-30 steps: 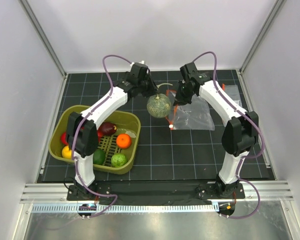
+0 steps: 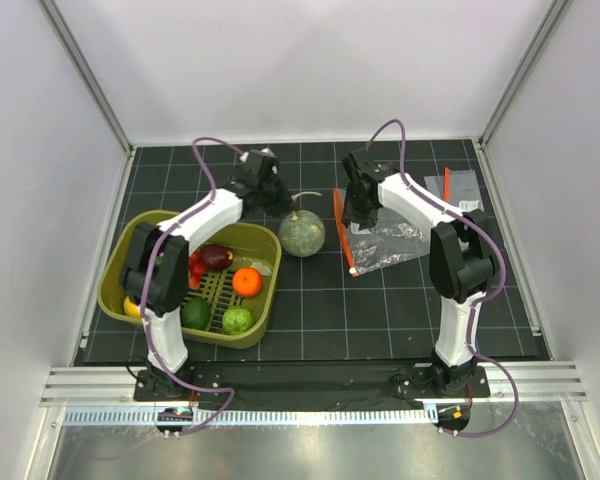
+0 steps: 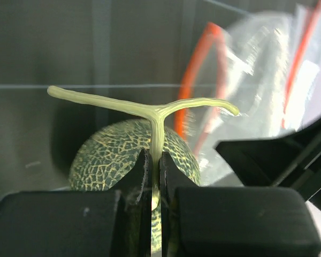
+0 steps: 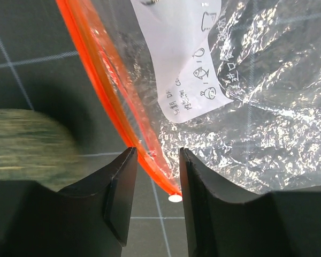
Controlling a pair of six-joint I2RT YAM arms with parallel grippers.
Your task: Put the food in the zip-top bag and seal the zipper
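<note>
A round green mottled melon with a forked pale stem is gripped by its stem in my left gripper, just left of a clear zip bag. The bag's orange zipper edge runs along its left side, and a white printed label shows on it. My right gripper is part open above that edge, nothing seen between its fingers.
A yellow-green crate at left holds an orange, a green cabbage and other produce. A second bag lies at the back right. The front middle of the dark mat is clear.
My left gripper and the melon have moved left, away from the bag. The right gripper has come down and left over the bag, which now lies flatter.
</note>
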